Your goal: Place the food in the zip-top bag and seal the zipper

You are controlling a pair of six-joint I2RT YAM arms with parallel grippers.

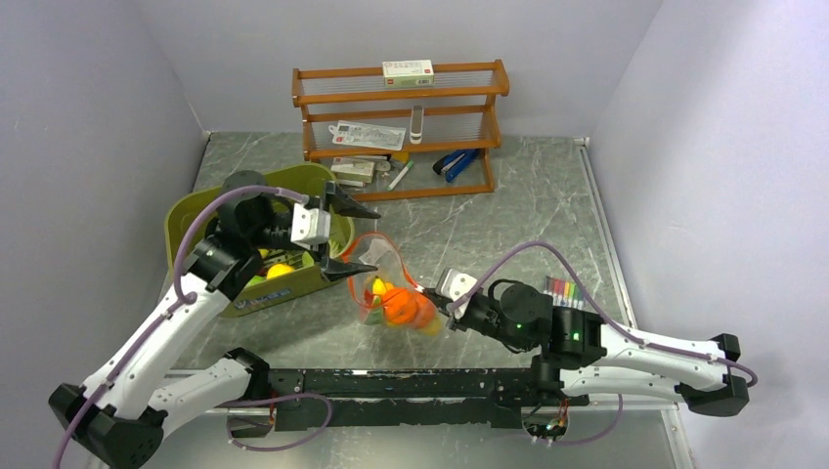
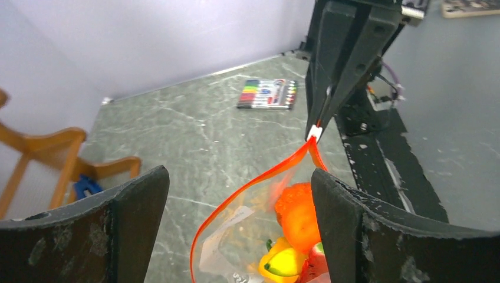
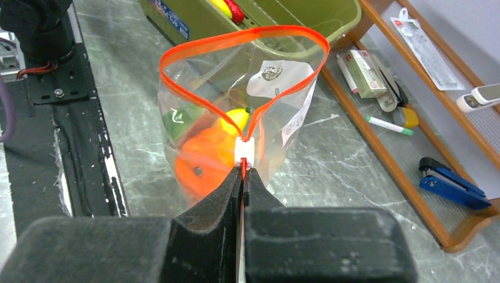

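Observation:
A clear zip top bag [image 1: 382, 256] with an orange zipper rim hangs between the arms, its mouth gaping toward the left side. Inside lie orange toy food [image 1: 399, 306], a yellow pepper [image 2: 283, 261] and something green [image 3: 180, 121]. My right gripper is shut on the bag's rim beside the white slider [image 3: 244, 151]. In front of the bag's mouth, my left gripper [image 1: 371, 241] is open, with wide-spread fingers [image 2: 132, 206]. The bag's far side shows between those fingers in the left wrist view, but neither finger clearly grips it.
An olive basket [image 1: 239, 305] with more toy food stands at left, under my left arm. A wooden shelf [image 1: 430, 193] holding boxes, a stapler [image 1: 456, 164] and stationery stands behind. Coloured markers [image 1: 563, 293] lie at right. The counter's middle right is clear.

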